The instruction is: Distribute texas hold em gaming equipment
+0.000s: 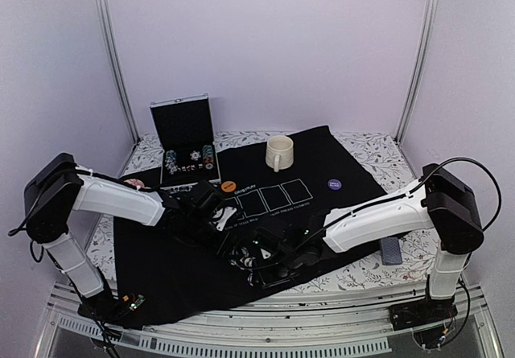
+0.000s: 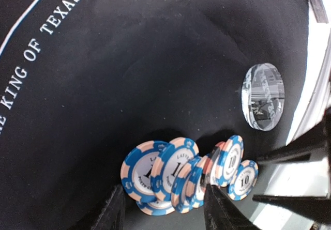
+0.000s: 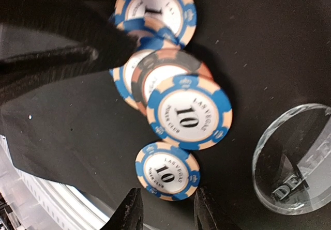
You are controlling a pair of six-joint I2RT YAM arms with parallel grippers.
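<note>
Blue-edged poker chips, with a red one among them, lie in an overlapping row of chips (image 2: 176, 168) on the black cloth (image 1: 161, 277). Open, my left gripper is over the row's left end, its fingers apart with several chips showing between and beyond them. A single "10" chip (image 3: 167, 170) lies at the row's near right end. My right gripper is right at that chip, fingertips set apart by about its width; whether they clamp it is hard to see. In the top view both grippers mostly hide the chips.
A clear round dealer disc (image 2: 264, 96) lies beside the row. Farther back are the open chip case (image 1: 189, 165), a white mug (image 1: 279, 152), an orange disc (image 1: 228, 187) and a purple disc (image 1: 334, 184). A card deck (image 1: 390, 250) lies at the right. The front-left cloth is bare.
</note>
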